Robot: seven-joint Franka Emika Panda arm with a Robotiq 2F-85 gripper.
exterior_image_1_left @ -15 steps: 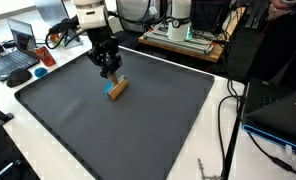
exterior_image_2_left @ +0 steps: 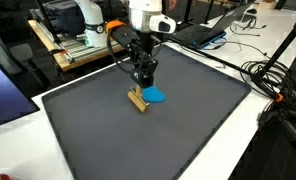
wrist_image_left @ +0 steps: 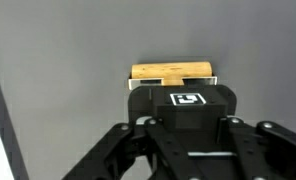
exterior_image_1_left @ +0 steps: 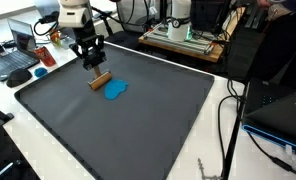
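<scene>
A light wooden piece with a long crossbar [exterior_image_1_left: 101, 80] and a short upright stem is held low over the dark table. My gripper [exterior_image_1_left: 94, 64] is shut on its stem from above. In the wrist view the wooden bar [wrist_image_left: 172, 70] lies just past the black fingers, which hide most of the stem. A flat blue patch [exterior_image_1_left: 115, 89], perhaps cloth, lies on the table beside the bar; the second exterior view shows the blue patch [exterior_image_2_left: 152, 95] there too. Whether the bar touches the table I cannot tell.
The grey tabletop [exterior_image_1_left: 138, 125] is clear in front and to the right. A laptop [exterior_image_1_left: 23, 37] and small red and blue items stand beyond its left edge. Cables [exterior_image_2_left: 273, 80] and equipment lie outside the table.
My gripper has carried the wooden piece left and back in the first exterior view, off the blue patch's area. More of the blue patch now shows, to the right of the bar.
</scene>
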